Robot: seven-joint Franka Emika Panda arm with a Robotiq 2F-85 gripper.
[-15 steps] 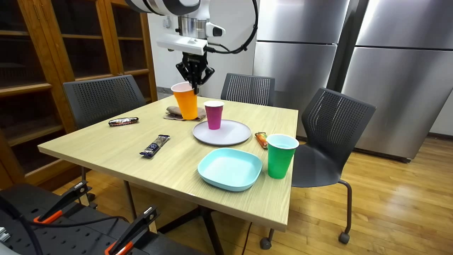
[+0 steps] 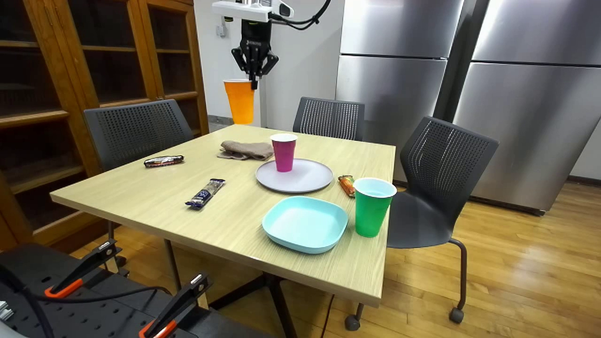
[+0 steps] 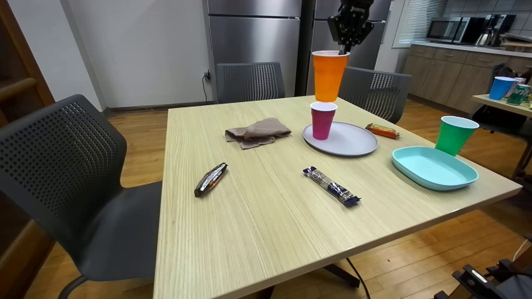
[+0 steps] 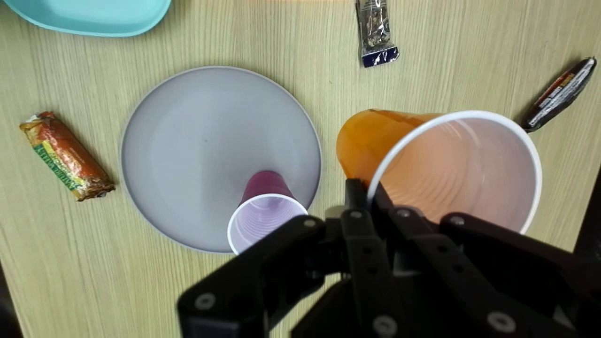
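Note:
High above the table, my gripper is shut on the rim of an orange cup, one finger inside its wall. The cup hangs upright, clear of the tabletop, its white mouth facing the wrist camera. Below stands a magenta cup on a round grey plate, near the plate's edge. In exterior view 2 the orange cup appears right over the magenta one. A green cup stands by a turquoise square dish.
A brown cloth lies behind the plate. Wrapped bars are spread about: a dark one, a navy-ended one and an orange one. The table's near left part is bare. Chairs surround it.
My gripper and the orange cup have risen well above the table. The cup leaned slightly before and hid part of the cloth, which now shows fully. Objects on the table have not moved.

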